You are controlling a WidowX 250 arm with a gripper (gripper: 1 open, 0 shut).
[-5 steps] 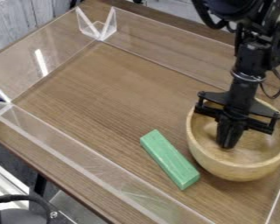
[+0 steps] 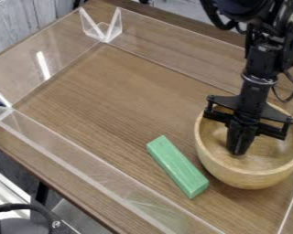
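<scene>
My black gripper [image 2: 244, 137] points down into a pale wooden bowl [image 2: 249, 175] at the right, its fingertips low inside the bowl. The fingers look closed together; whether anything small lies between them is hidden. A green block [image 2: 178, 166] lies on the wooden table just left of the bowl.
The wooden table [image 2: 100, 91] is largely clear to the left and back. Clear plastic edging runs along the left side, with a small transparent bracket [image 2: 102, 27] at the back. Black hardware sits at the lower left corner.
</scene>
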